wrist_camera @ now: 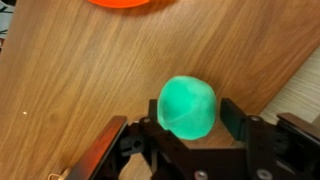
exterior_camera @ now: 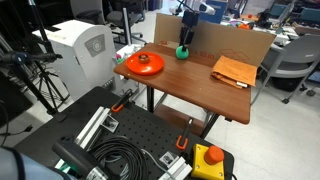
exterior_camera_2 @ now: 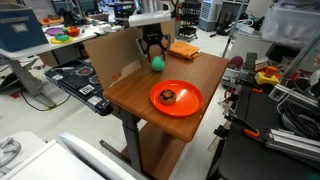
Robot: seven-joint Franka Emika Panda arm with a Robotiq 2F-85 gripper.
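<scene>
A rounded green object [exterior_camera: 182,53] is at the tabletop near the back edge, toward the cardboard panel. In the wrist view the green object [wrist_camera: 187,107] sits between the two dark fingertips, with a narrow gap showing on its right side. My gripper [exterior_camera_2: 153,52] points down from above at the green object [exterior_camera_2: 158,64] and looks parted around it. Whether the left finger still touches it cannot be made out.
An orange-red plate [exterior_camera_2: 187,92] with a brown, ring-like item [exterior_camera_2: 167,97] on it lies nearby. A folded orange cloth [exterior_camera: 234,71] is on the other side of the table. A cardboard panel [exterior_camera: 235,43] borders the back edge. The table's middle [exterior_camera: 190,83] is clear.
</scene>
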